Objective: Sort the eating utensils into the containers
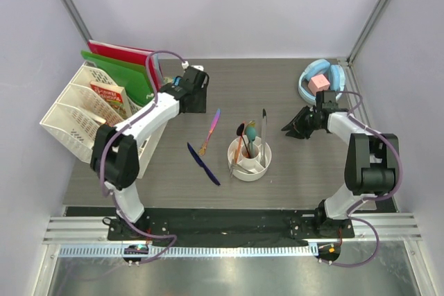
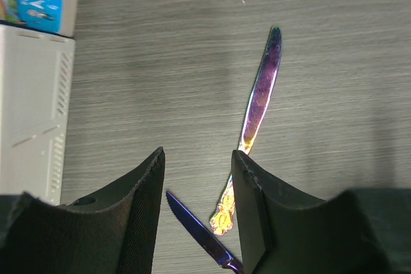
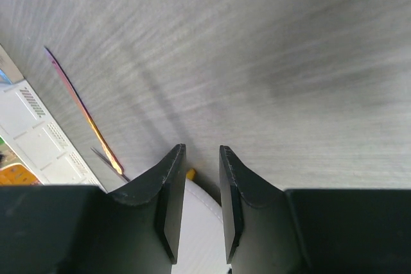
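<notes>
A pink-purple knife with a golden handle [image 1: 211, 130] lies on the table, with a dark blue knife [image 1: 202, 163] nearer the front. To their right stands a round white divided container [image 1: 248, 175] holding several utensils, among them a teal spoon [image 1: 251, 132], a black spoon [image 1: 241, 129] and a silver knife [image 1: 263, 129]. My left gripper is open above the table, left of the pink-purple knife, nothing between its fingers. The right gripper also stands open and empty, right of the container, whose rim shows below it in the right wrist view.
A white rack [image 1: 78, 117] with books and a green folder [image 1: 126, 77] fills the left side, close to the left arm. At the back right sit light blue headphones [image 1: 316, 98] with a pink block [image 1: 318, 84]. The back middle of the table is clear.
</notes>
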